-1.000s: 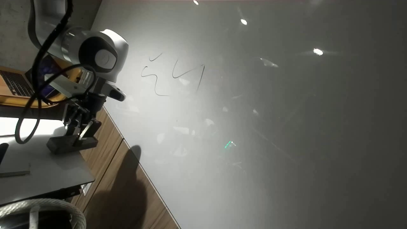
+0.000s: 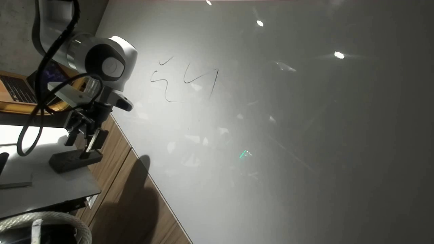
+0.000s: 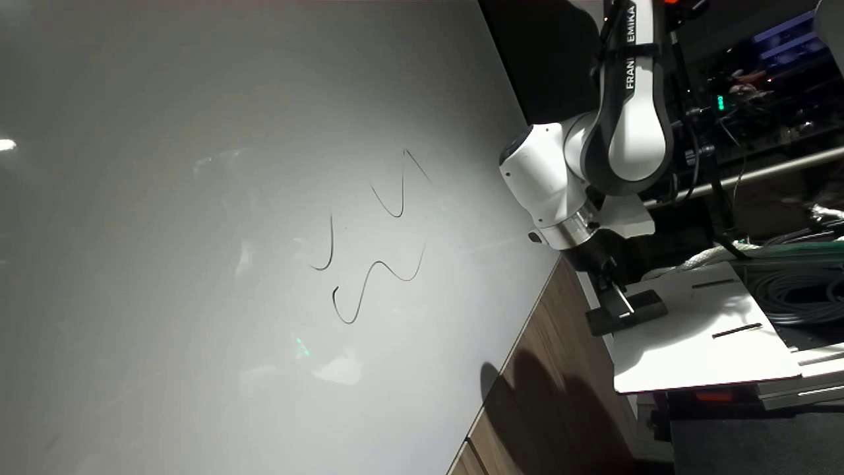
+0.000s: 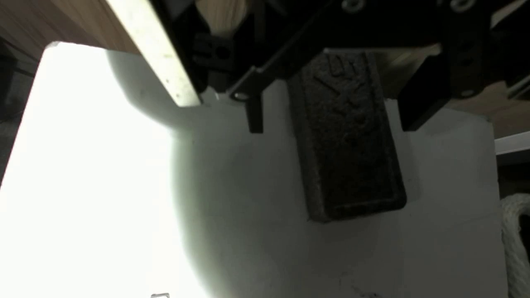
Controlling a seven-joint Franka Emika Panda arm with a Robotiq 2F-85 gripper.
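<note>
A dark grey block-shaped eraser (image 2: 65, 162) rests on the white panel (image 2: 69, 189) beside the wood-fronted cabinet. In the wrist view the eraser (image 4: 355, 164) points lengthwise toward the camera's lower edge, with scratched marks on its upper face. My gripper is open over its far end, one finger on each side. Gaps show between the eraser and both fingers. From the other side, the eraser (image 3: 609, 319) lies near the panel's edge, below my gripper.
A large whiteboard (image 2: 284, 183) fills most of the exterior views and carries several thin black pen strokes (image 2: 165, 87). Wooden cabinet fronts (image 2: 130, 179) run along its edge. A coil of white rope (image 2: 44, 215) is near the panel, and black cables (image 2: 38, 81) hang by the arm.
The eraser has come down slightly in exterior view 1. My gripper's fingers have spread apart; a second ago they were closed in around the eraser. The arm has barely shifted.
</note>
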